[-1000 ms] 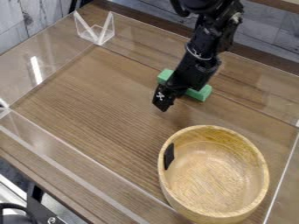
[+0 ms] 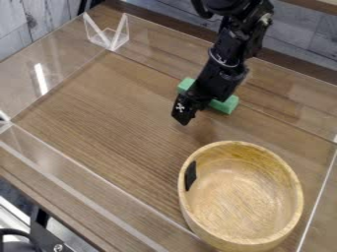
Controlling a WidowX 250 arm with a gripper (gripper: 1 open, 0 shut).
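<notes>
My black gripper [image 2: 200, 100] reaches down from the top centre to a green block [image 2: 223, 101] on the wooden table, its fingers at the block's left part. The block is partly hidden behind the gripper. Whether anything is held between the fingers is unclear.
A large round beige container [image 2: 239, 222] stands at the lower right. A clear V-shaped plastic object [image 2: 108, 34] is at the back left. The left and middle of the table [image 2: 93, 128] are clear, bordered by walls at the back.
The gripper has shifted very slightly; otherwise little differs.
</notes>
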